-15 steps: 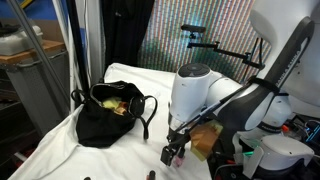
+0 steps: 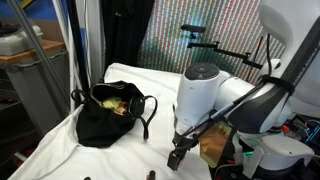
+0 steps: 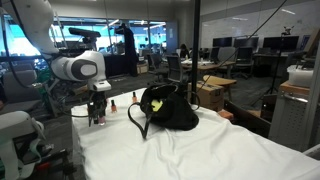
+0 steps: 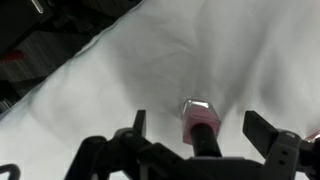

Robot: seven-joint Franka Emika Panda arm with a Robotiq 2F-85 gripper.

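Note:
In the wrist view a small bottle (image 4: 199, 114), pinkish with a clear end and a black cap, lies or stands on the white cloth between the spread fingers of my gripper. White cloth shows on both sides of it, so neither finger touches it in that view. Seen from exterior view 1, my open gripper (image 2: 178, 156) is low over the near right part of the cloth, its fingers hiding most of the bottle. The same gripper (image 3: 97, 113) appears low at the left in exterior view 2.
A black cloth bag (image 2: 105, 122), its mouth open on yellow and red contents, rests on the cloth. Other small bottles stand nearby, one dark-capped (image 2: 152, 175) at the front and one reddish (image 3: 134, 97). Most of the white cloth (image 3: 210, 155) is bare.
My arm has shifted slightly right in exterior view 1, and the fingers now cover the bottle that showed more clearly before. Bag and other bottles have stayed put.

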